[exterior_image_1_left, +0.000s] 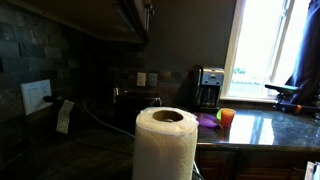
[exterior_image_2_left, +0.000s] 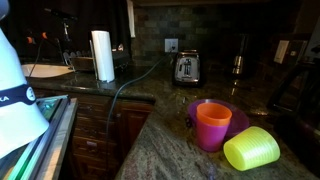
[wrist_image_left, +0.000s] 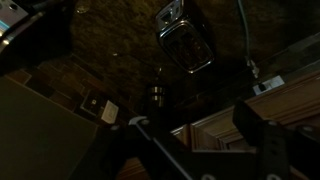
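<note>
In the dark wrist view my gripper shows at the bottom edge, its black fingers (wrist_image_left: 262, 140) apart and nothing visible between them. Beyond it the toaster (wrist_image_left: 186, 42) appears at a tilt, clear of the fingers. Exterior view 2 shows the same toaster (exterior_image_2_left: 187, 67) by the back wall. An orange and pink cup (exterior_image_2_left: 212, 127) stands upright at a purple bowl (exterior_image_2_left: 238, 117); a yellow-green cup (exterior_image_2_left: 251, 149) lies on its side beside them. Part of my white arm (exterior_image_2_left: 20, 95) fills the left edge there, its gripper out of frame.
A paper towel roll (exterior_image_1_left: 165, 145) stands close to the camera in exterior view 1. The coffee maker (exterior_image_1_left: 208, 88) is near the window. A dark cord (exterior_image_2_left: 128, 86) crosses the counter (exterior_image_2_left: 155, 135), whose front left part is bare. Cabinets (exterior_image_1_left: 90, 15) overhang the left side.
</note>
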